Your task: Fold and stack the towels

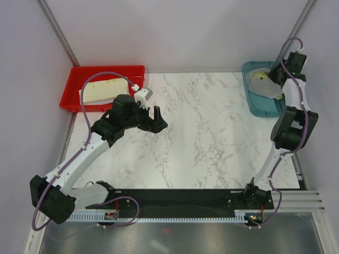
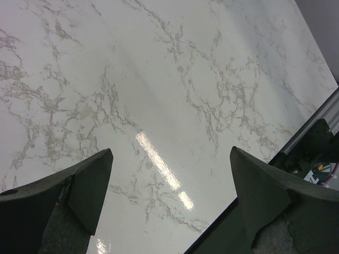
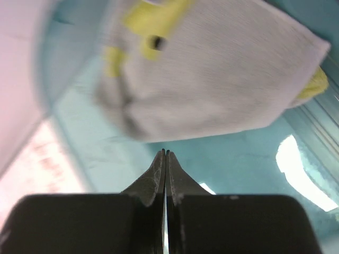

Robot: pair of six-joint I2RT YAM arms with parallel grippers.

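A greyish-white towel with yellow patches point(image 3: 212, 74) lies loosely in the blue bin point(image 1: 256, 106) at the back right; the right arm hides part of it in the top view. Over that bin, my right gripper is shut, and nothing shows between its fingertips. The towel appears beyond the tips, apart from them. Pale folded cloth, cream on top point(image 1: 106, 90), rests flat in the red bin point(image 1: 68, 95) at the back left. My left gripper point(image 1: 158, 119) hangs open and empty above the left half of the table, with only bare marble between its fingers.
The middle of the marble table point(image 1: 198, 132) is clear, and no towel lies on it. A white wall stands behind both bins, and a side wall point(image 1: 326, 106) rises close to the right arm.
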